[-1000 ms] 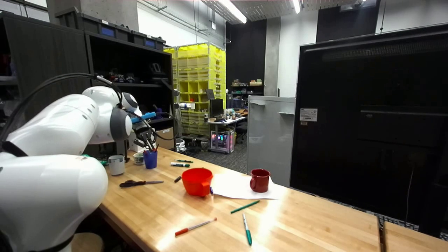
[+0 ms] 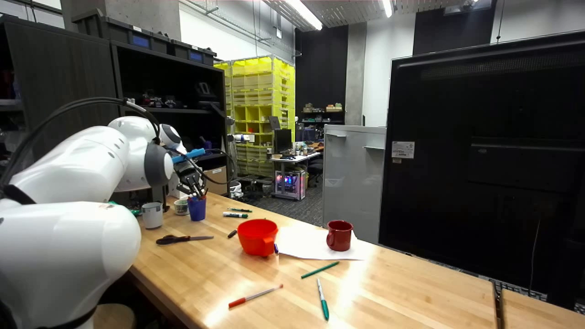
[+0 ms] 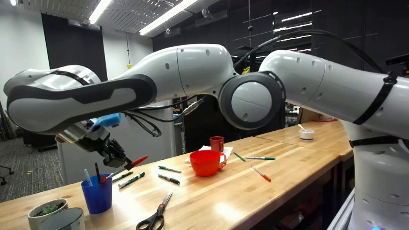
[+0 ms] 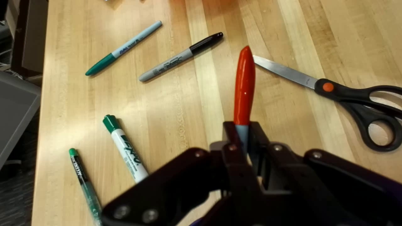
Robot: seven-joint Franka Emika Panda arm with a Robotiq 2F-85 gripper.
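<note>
My gripper is shut on a red-capped marker (image 4: 245, 88), whose cap points away from the fingers in the wrist view. In exterior view 2 this marker (image 3: 139, 160) slants, cap up, and its pale body runs down towards the rim of the blue cup (image 3: 96, 197). Whether its lower end is inside the cup I cannot tell. Pens (image 3: 88, 177) and something red stand in that cup. Exterior view 1 has the gripper right above the blue cup (image 2: 197, 209), at the far end of the table.
Near the cup lie a green-capped marker (image 4: 130, 152), a green pen (image 4: 84, 180), a teal-capped marker (image 4: 124, 49), a black-capped marker (image 4: 181, 56) and scissors (image 4: 339, 94). A plant pot (image 3: 48, 209) and grey mug (image 3: 63, 220) flank the cup. A red bowl-like cup (image 3: 205, 163) stands mid-table.
Over the last second my gripper has shifted slightly, a little to the right in exterior view 1, staying above the blue cup. Objects on the table look unmoved.
</note>
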